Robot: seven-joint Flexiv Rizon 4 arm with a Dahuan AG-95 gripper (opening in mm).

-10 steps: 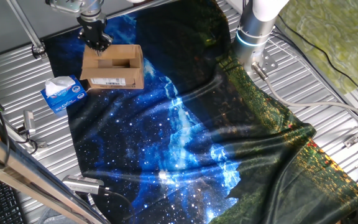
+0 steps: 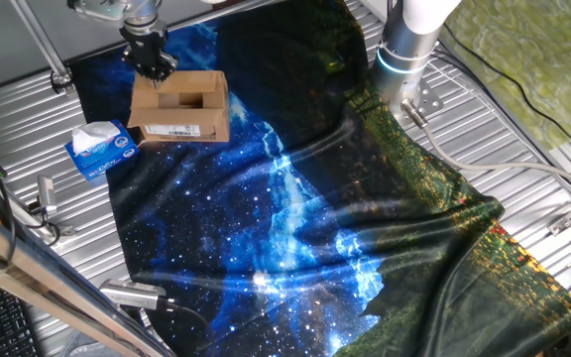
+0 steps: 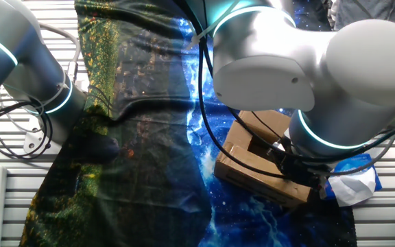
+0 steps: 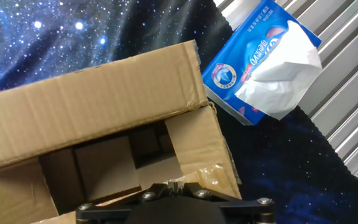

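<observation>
An open brown cardboard box (image 2: 179, 119) sits on the dark starry cloth, a white label on its front side. Over the box's far edge in exterior view 1 is my gripper (image 2: 157, 79). In the wrist view the gripper appears shut, its fingertips together at the box's taped edge. Whether any cardboard is caught between them cannot be made out. The box (image 4: 92, 102) shows flaps around a partly shadowed inside. In exterior view 2 the arm and its cables partly cover the box (image 3: 256, 175).
A blue tissue box (image 2: 102, 154) with a white tissue sticking out stands close beside the cardboard box. The galaxy-print cloth (image 2: 266, 228) is wrinkled and otherwise bare over its middle. A metal post (image 2: 43, 40) rises near the table's far left corner.
My gripper shifts very slightly at the box's far edge. The cardboard box and tissue box stay where they were.
</observation>
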